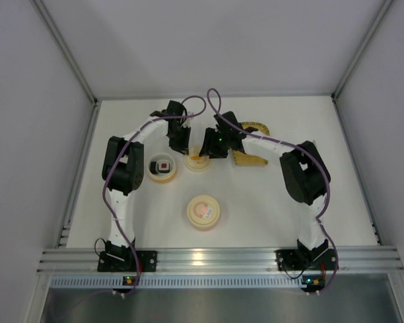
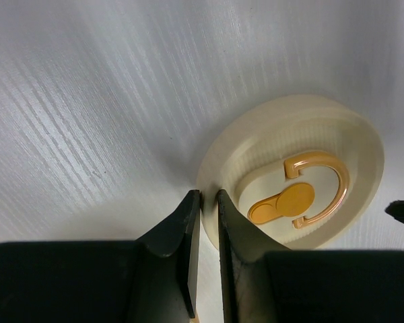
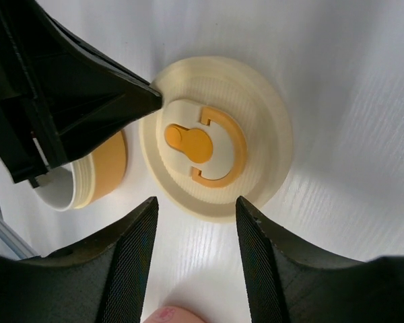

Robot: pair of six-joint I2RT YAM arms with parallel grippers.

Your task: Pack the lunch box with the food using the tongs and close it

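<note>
A round cream lid (image 1: pixel 196 165) with an orange clasp lies near the table's middle; the clasp (image 2: pixel 296 200) faces up in the left wrist view. My left gripper is shut on the lid's near rim, a thin edge between its fingertips. From the right wrist view, the left fingers (image 3: pixel 114 94) meet the lid's upper-left rim. My right gripper has its fingers apart at the lid's lower edge, gripping nothing. An open round container (image 1: pixel 162 176) holding dark and white pieces stands left of the lid; its orange side (image 3: pixel 110 168) shows too.
Another round cream box (image 1: pixel 203 212) with a label sits at the front. A yellow tray (image 1: pixel 251 160) lies behind the right arm, partly hidden. The front left and front right of the table are clear.
</note>
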